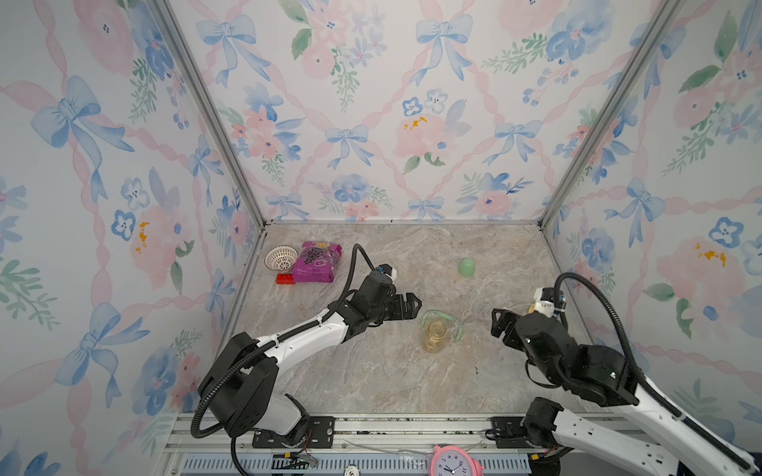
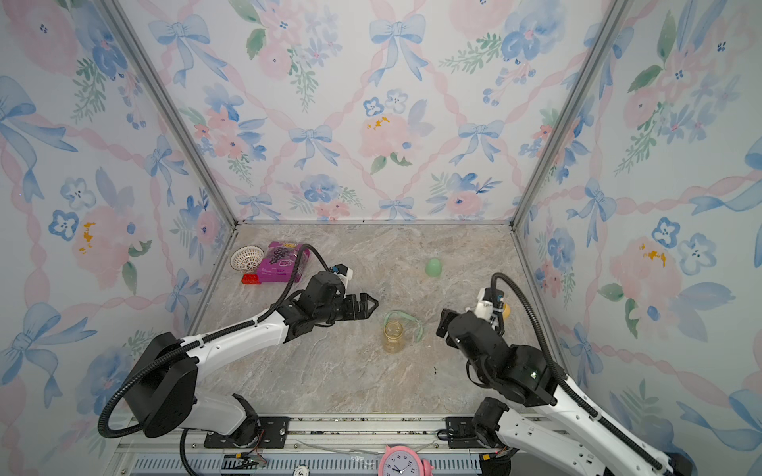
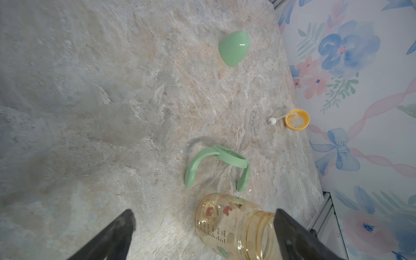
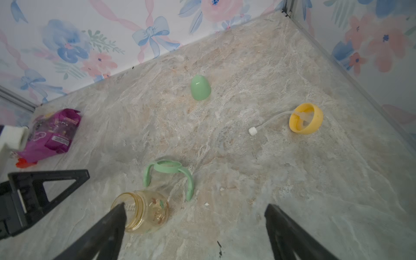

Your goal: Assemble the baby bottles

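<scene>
A clear amber bottle (image 1: pixel 435 336) stands without a cap near the table's middle. Just behind it, the green two-handled ring (image 4: pixel 167 167) rests on the table, apart from the bottle in the right wrist view. Further back is the green dome cap (image 1: pixel 466 267). The yellow collar with its thin straw (image 4: pixel 306 118) lies at the right. My left gripper (image 1: pixel 408 306) is open, left of the ring and bottle, above the table. My right gripper also stands open, raised to the right of the bottle, the bottle and bare table showing between its blurred fingers.
A purple bag (image 1: pixel 317 261), a white basket (image 1: pixel 281 258) and a red block (image 1: pixel 285 279) sit at the back left. Open table lies between them and the dome cap. A pink clock (image 1: pixel 454 463) stands outside the front rail.
</scene>
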